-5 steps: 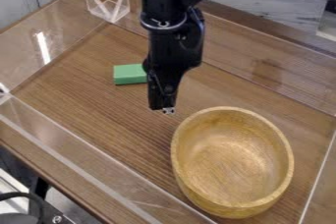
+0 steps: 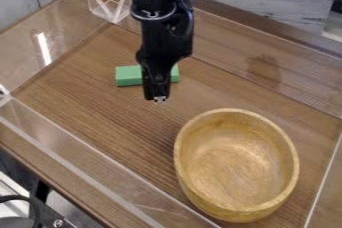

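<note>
My black gripper (image 2: 159, 93) hangs over the middle of the wooden table (image 2: 94, 122), shut, with nothing seen between its fingers. A green block (image 2: 131, 75) lies on the table just behind and left of the fingertips, partly hidden by the arm. A round yellow bowl (image 2: 235, 167) sits at the front right, to the right of and nearer than the gripper.
Raised edges run along the table's sides, with a pale wooden surface behind at the upper right. Black cables show at the lower left corner. The table's left and back right are clear.
My gripper has moved a little to the left, toward the green block. The block and the bowl stay in place.
</note>
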